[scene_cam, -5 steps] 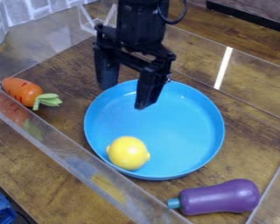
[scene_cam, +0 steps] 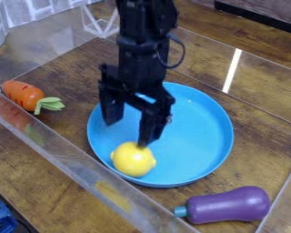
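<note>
My black gripper (scene_cam: 135, 118) is open, its two dark fingers apart over the blue plate (scene_cam: 203, 136). A yellow round object, like a lemon (scene_cam: 134, 160), lies on the plate just below and between the fingers, toward the front. The right finger hangs a little above it; whether it touches cannot be told.
An orange carrot (scene_cam: 29, 96) lies at the left. A purple eggplant (scene_cam: 227, 205) lies at the front right, outside the plate. A clear rail or wall crosses the lower left. Bare wooden table is at the right and back.
The gripper has come down and toward the front of the plate, nearer the yellow object. The objects on the table are unmoved.
</note>
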